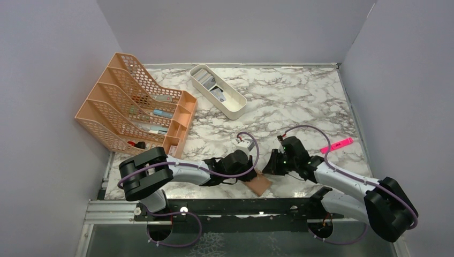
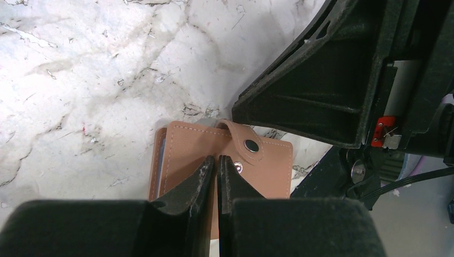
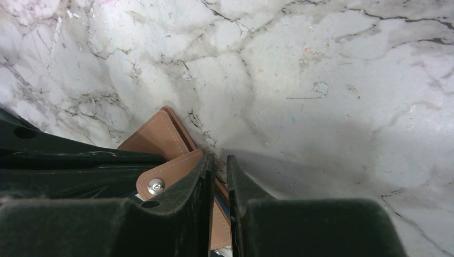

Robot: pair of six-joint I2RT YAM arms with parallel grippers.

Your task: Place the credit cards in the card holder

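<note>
The tan leather card holder (image 1: 259, 185) lies near the table's front edge, with a snap strap (image 2: 241, 140) and a slim blue layer visible along its side. My left gripper is shut on the holder. My right gripper comes from the right, its fingers shut at the holder's edge beside the strap, apparently on the holder; the exact grip is partly hidden. In the left wrist view the right gripper's black body covers the area just above the holder.
A white bin (image 1: 233, 107) with cards stands at the back, left of centre. An orange organiser (image 1: 183, 118) fills the left side. A pink highlighter (image 1: 337, 145) lies at the right. The back right of the table is clear.
</note>
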